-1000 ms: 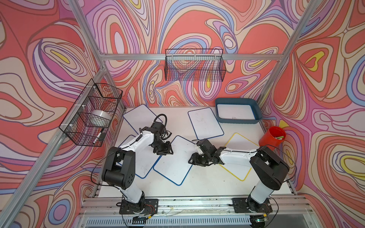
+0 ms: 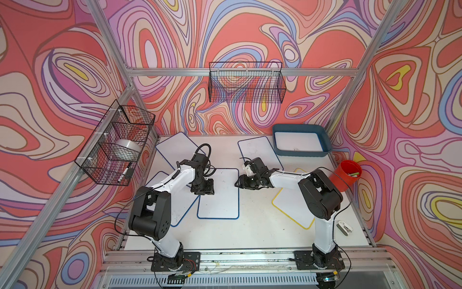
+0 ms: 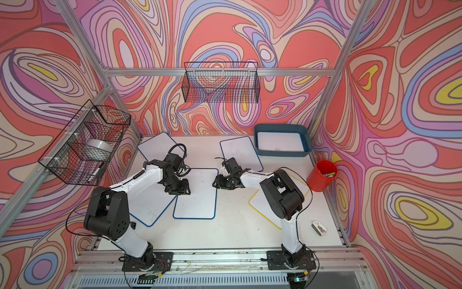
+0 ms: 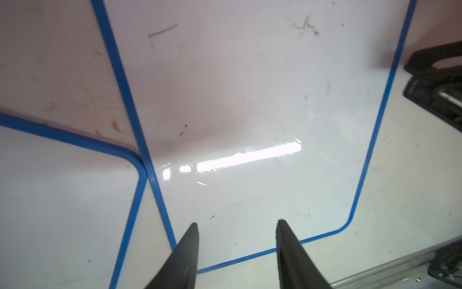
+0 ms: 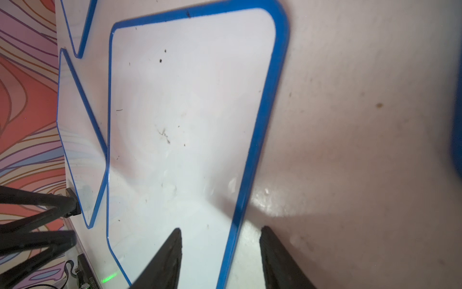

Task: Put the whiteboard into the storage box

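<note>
A white whiteboard with a blue rim (image 2: 219, 202) lies flat and nearly square to the table's front, between my two grippers. My left gripper is open above its lower left part, with nothing between its fingers. At the board's right edge, my right gripper is also open; in its wrist view the blue rim passes between the fingers, one over the board and one over the bare table. I cannot tell whether either finger touches it. The dark blue storage box (image 2: 302, 153) stands at the back right, with a white surface inside.
Two more blue-rimmed whiteboards (image 2: 175, 207) lie on the left, one touching the middle board, and another (image 2: 257, 148) at the back. A yellow-rimmed board (image 2: 296, 209) lies under my right arm. A red bucket (image 2: 342, 178) stands far right. The front middle is clear.
The middle whiteboard has turned from slanted to nearly square and shifted back. My right gripper has moved back and slightly left along with its edge. The left gripper has shifted slightly left.
</note>
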